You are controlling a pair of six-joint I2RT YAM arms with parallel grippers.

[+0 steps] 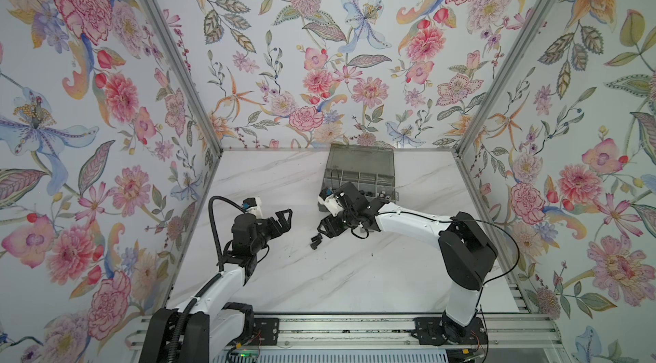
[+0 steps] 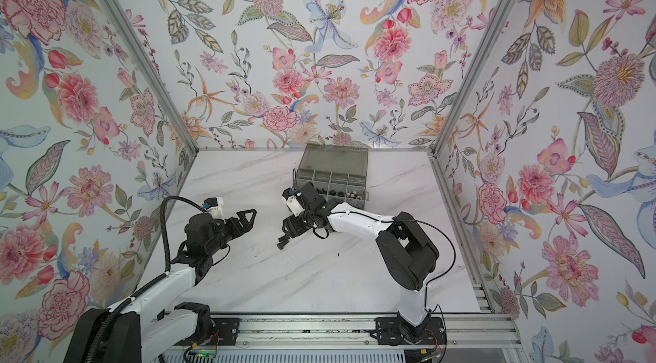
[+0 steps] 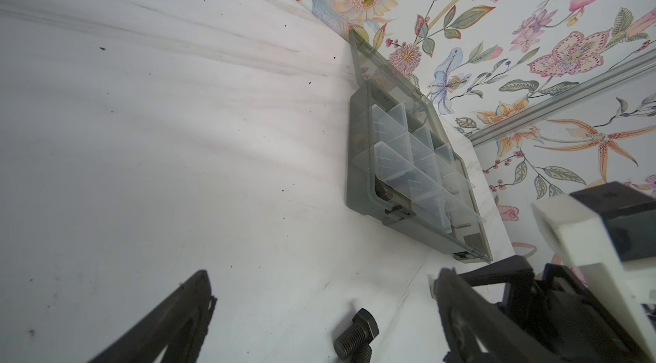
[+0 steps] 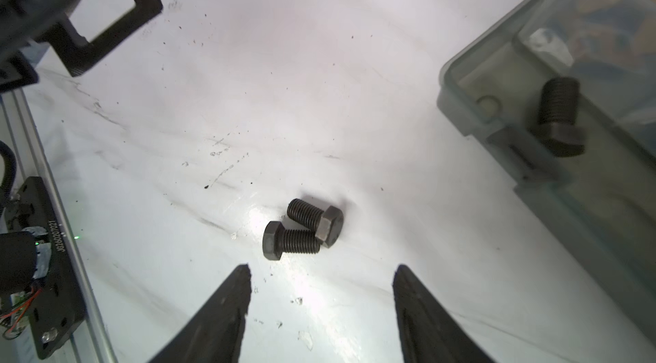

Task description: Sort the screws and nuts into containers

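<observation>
Two dark hex bolts [image 4: 300,242] lie touching on the white table [image 2: 218,178]. My right gripper is beside them, nothing between its parted fingers. The grey divided parts box stands at the back, lid raised; the right wrist view shows a dark bolt [image 4: 559,117] in its near compartment. My left gripper stands open at the left, left of the two bolts, nothing between its fingers.
The right arm covers part of the box in both top views. The table's left side is clear. Floral walls and metal rails bound the table.
</observation>
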